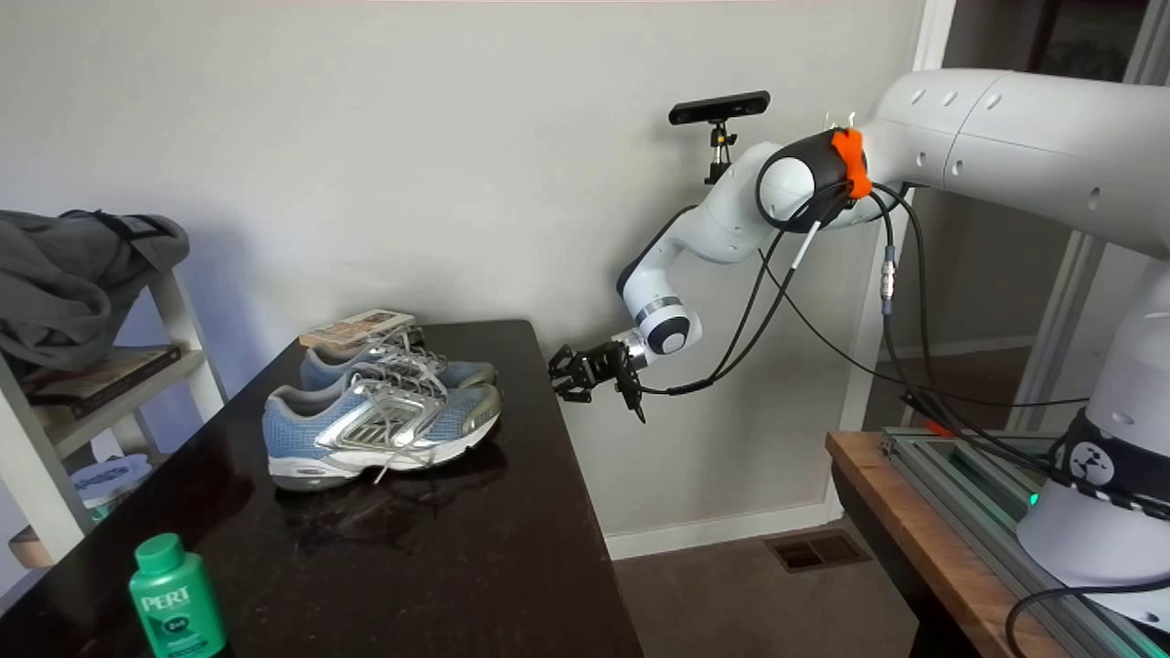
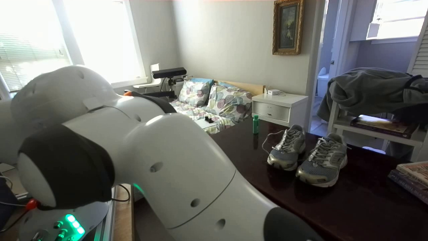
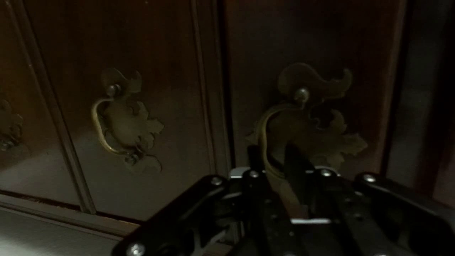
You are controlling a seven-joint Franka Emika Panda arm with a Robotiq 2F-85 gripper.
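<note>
In the wrist view, a curved brass pull handle (image 3: 263, 138) stands out from its ornate back plate (image 3: 317, 136) on a dark wooden drawer front (image 3: 358, 38). My gripper has one dark finger on each side of the lower part of this handle, and a gap still shows between them. Whether either finger touches the brass is too dark to tell. Exterior view 1 places the gripper (image 1: 561, 375) at the right-hand edge of the dark dresser (image 1: 494, 570), just below its top. The drawer fronts are hidden there.
A second brass handle (image 3: 100, 128) sits on the neighbouring drawer in the wrist view. On the dresser top stand a pair of blue and silver running shoes (image 1: 378, 428) and a green bottle (image 1: 177, 603). Open space lies between dresser and robot bench (image 1: 877, 482).
</note>
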